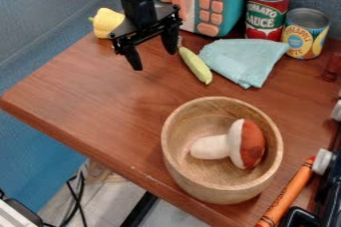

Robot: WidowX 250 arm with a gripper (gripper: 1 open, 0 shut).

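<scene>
My black gripper [154,54] hangs over the back left of the table with its fingers apart and nothing seen between them. Just to its right a pale yellow-green, elongated item [197,66] lies on the wood. Behind the gripper is a yellow object [107,21], partly hidden by the arm. In the front middle, a wooden bowl [189,171] holds a toy mushroom [246,143] with a red-brown cap and white stem.
A light blue cloth [242,59], a tomato sauce can [266,14], a smaller can [305,36] and a teal toy appliance [216,2] stand or lie at the back. An orange crayon [286,196] lies at the front right. The left table [94,102] is otherwise clear.
</scene>
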